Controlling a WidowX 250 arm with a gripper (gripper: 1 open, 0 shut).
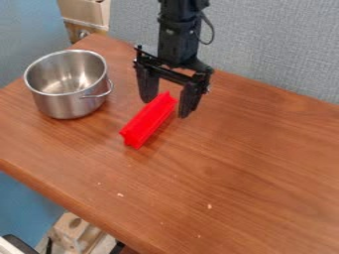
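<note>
A red elongated block point(147, 121) lies diagonally on the wooden table point(239, 189), left of centre. The black gripper point(169, 97) hangs open just above and behind the block's far end, one finger on each side of that end as seen from the camera; whether it touches the block cannot be told. A steel pot point(63, 91) with a wire handle stands on the table to the left of the block.
Grey padded panels point(279, 45) line the back edge of the table. The right and front of the tabletop are clear. Beyond the table's left edge are a blue surface and some wooden parts.
</note>
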